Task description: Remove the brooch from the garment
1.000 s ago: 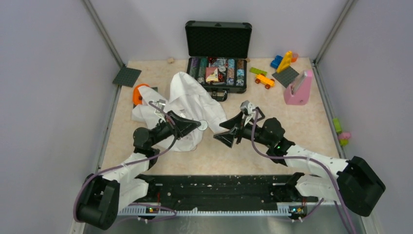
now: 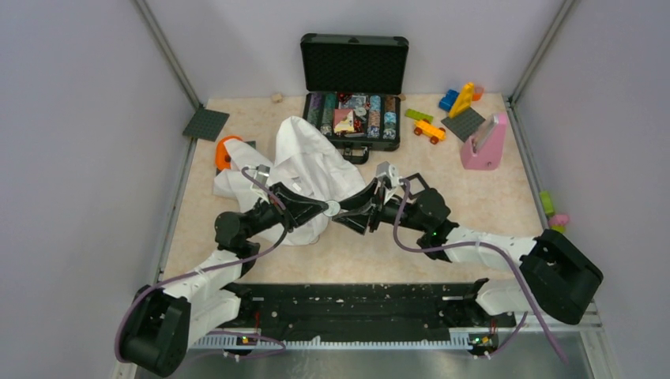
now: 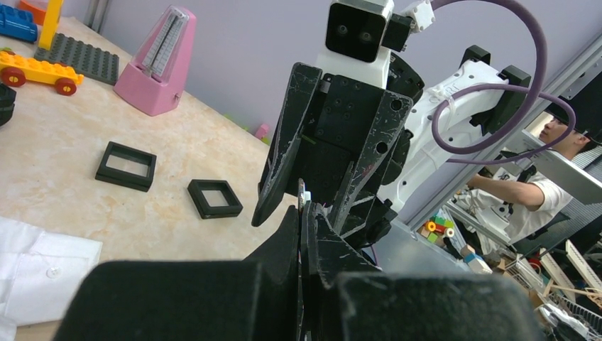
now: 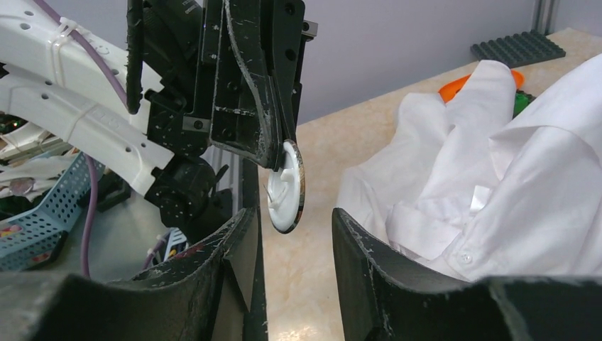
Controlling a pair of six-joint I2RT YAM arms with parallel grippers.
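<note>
The brooch [image 4: 286, 188] is a round white disc seen nearly edge-on in the right wrist view, its pin side facing left. My left gripper is shut on its upper rim. In the left wrist view only a thin edge of the brooch [image 3: 301, 195] shows above the shut fingertips. My right gripper [image 2: 351, 218] faces it from the right, part open. Its two fingers stand to either side of the disc in the right wrist view, with gaps showing. The white garment [image 2: 304, 162] lies crumpled on the table, apart from the brooch.
An open black case [image 2: 353, 118] with chips stands at the back. To the right are a pink metronome [image 2: 483, 146], a yellow toy car [image 2: 430, 131] and a dark baseplate [image 2: 463, 123]. Two small black frames [image 3: 126, 166] lie on the table. Bare tabletop shows at front centre.
My right gripper has moved left up to the brooch, and its fingers have drawn closer together. The left gripper and brooch have barely shifted; the garment lies as before.
</note>
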